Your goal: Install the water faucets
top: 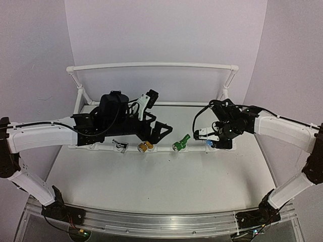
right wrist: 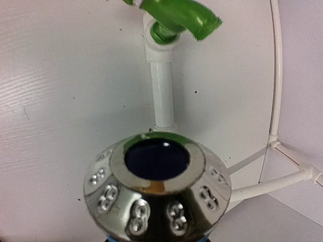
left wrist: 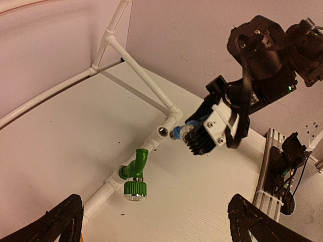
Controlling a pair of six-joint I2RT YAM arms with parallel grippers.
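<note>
My left gripper (top: 162, 132) hangs over the pipe with its fingers (left wrist: 56, 222) spread wide and nothing between them. In the left wrist view, my right gripper is shut on a blue faucet (left wrist: 193, 123). That faucet's threaded end points at an empty socket (left wrist: 162, 131) in the white pipe, a small gap apart. The blue faucet's silver collar (right wrist: 158, 212) fills the lower right wrist view, hiding most of the fingers. A green faucet (top: 180, 142), an orange faucet (top: 145, 146) and a silver faucet (top: 120, 145) sit along the front pipe.
White pipe framework stands on the board, with a rear upper rail (top: 151, 65) behind the arms. The board's front area (top: 151, 181) is clear. A metal rail (top: 156, 222) runs along the front edge.
</note>
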